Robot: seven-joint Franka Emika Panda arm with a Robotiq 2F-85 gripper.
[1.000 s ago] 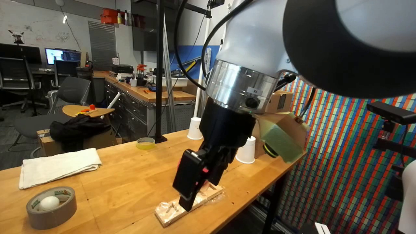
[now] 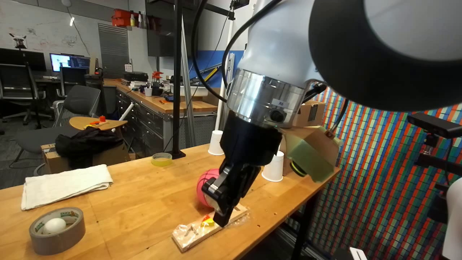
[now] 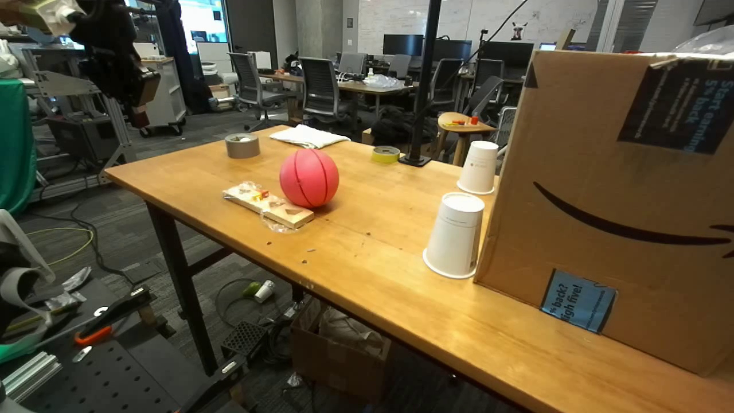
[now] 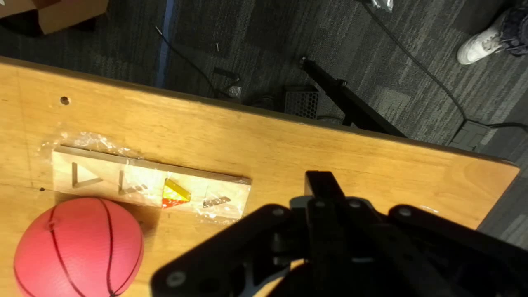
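Observation:
My gripper (image 2: 222,219) is shut, with nothing visible between its fingers; in exterior view 1 it appears in front of the board and ball. The wrist view shows the closed fingertips (image 4: 321,180) to the right of a pale wooden board (image 4: 148,182). Triangular cut-outs run along this board, and a yellow and red triangular piece (image 4: 174,193) lies at one of them. Clear tape covers parts of the board and the tabletop around it. Touching or close to the board is a pink ball (image 3: 309,178) with black lines. In exterior view 2 the gripper (image 3: 140,123) hangs high at the left.
Two upside-down white cups (image 3: 455,234) stand near a large cardboard box (image 3: 619,172). A grey tape roll (image 2: 58,232) with a white ball inside, a folded white cloth (image 2: 65,185) and a yellow tape roll (image 2: 161,159) lie elsewhere. Free tabletop separates them.
The gripper's fingers have gone from open to shut. The pink ball and the coloured piece, mostly hidden behind them before, now show in exterior view 1. The arm has shifted slightly.

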